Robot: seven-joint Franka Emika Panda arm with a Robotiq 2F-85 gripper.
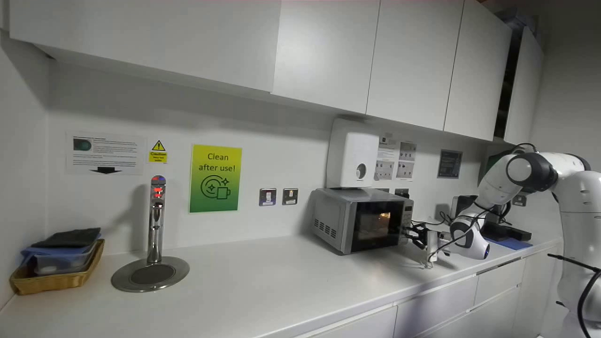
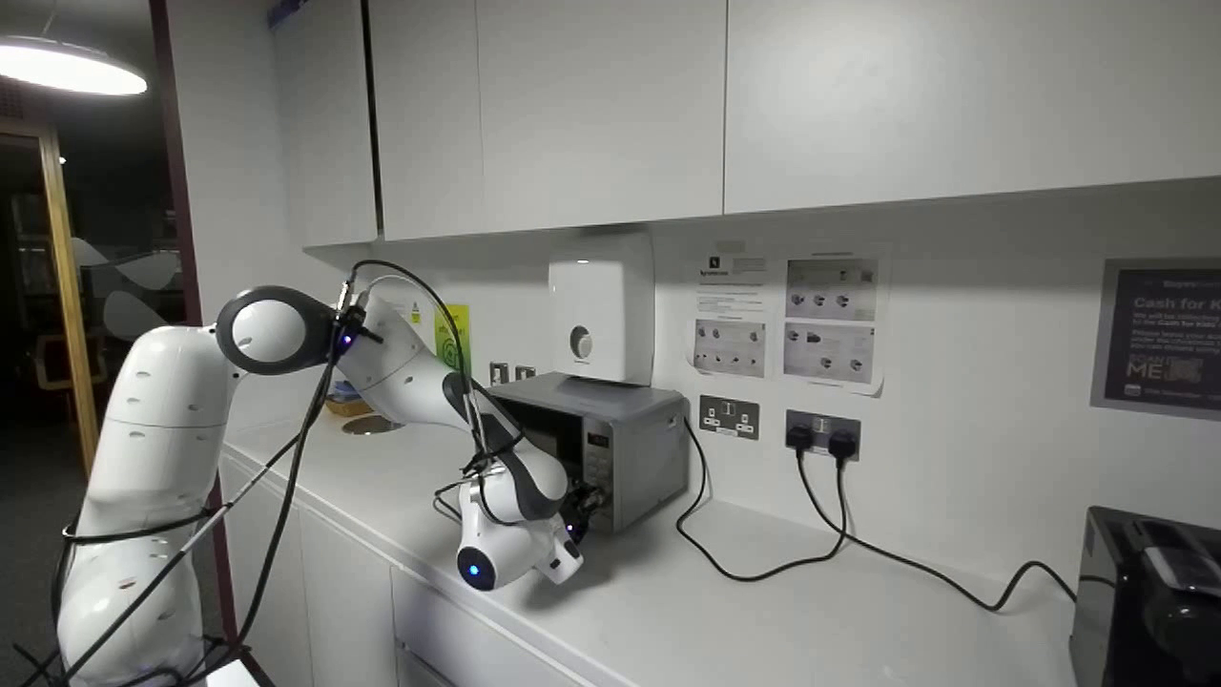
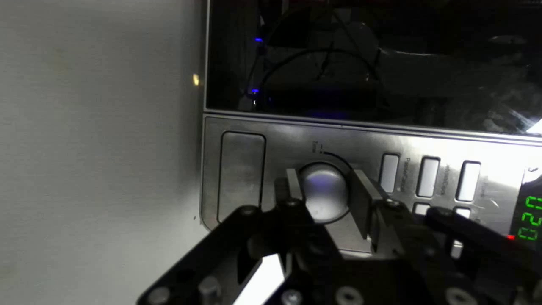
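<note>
A silver-grey microwave [image 1: 331, 220] with a dark glass door [image 1: 376, 226] stands on the counter. Its round silver knob [image 3: 324, 195], below a "Time" marking in the wrist view, lies between the two fingers of my gripper. The fingers are shut on this knob, one finger at each side. In the wrist view the panel appears turned sideways, and green digits glow on its display [image 3: 531, 218]. A blank rectangular button [image 3: 241, 175] sits beside the knob. From the second exterior view, my hand [image 2: 515, 538] covers much of the panel's lower part.
White push buttons [image 3: 428, 176] lie close to my right finger. A black cable [image 2: 750, 574] runs over the counter behind the microwave, and a black appliance [image 2: 1099, 595] stands farther along. The counter [image 1: 265, 281] between microwave and tap [image 1: 156, 225] is clear.
</note>
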